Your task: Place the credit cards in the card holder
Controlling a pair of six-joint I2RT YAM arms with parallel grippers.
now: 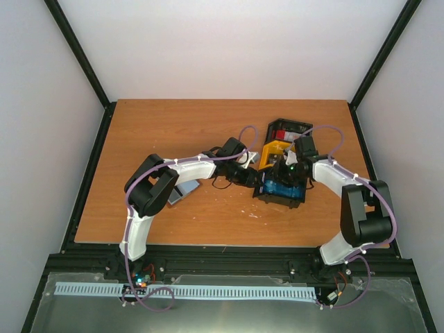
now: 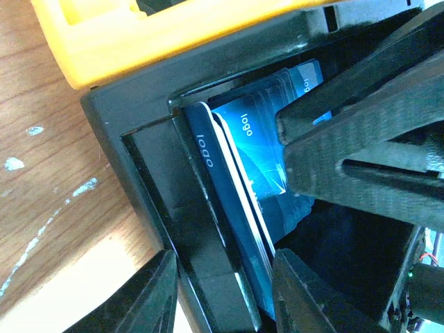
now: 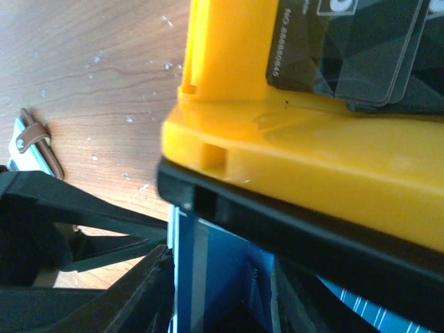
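Observation:
Blue logo cards (image 2: pixel 250 139) fill the black holder (image 1: pixel 281 198), with one card (image 2: pixel 220 173) upright along its side wall. My left gripper is at that side, fingers part open around the wall and card edge; whether it grips is unclear. My right gripper (image 1: pixel 288 166) hangs over the holder, its fingers (image 2: pixel 354 132) apart above the cards in the left wrist view. In the right wrist view those fingers stand by the blue cards.
A yellow tray (image 3: pixel 312 152) with dark cards adjoins the holder, and a black tray (image 1: pixel 291 128) lies behind. A grey item (image 1: pixel 182 191) rests left on the wooden table, otherwise mostly clear.

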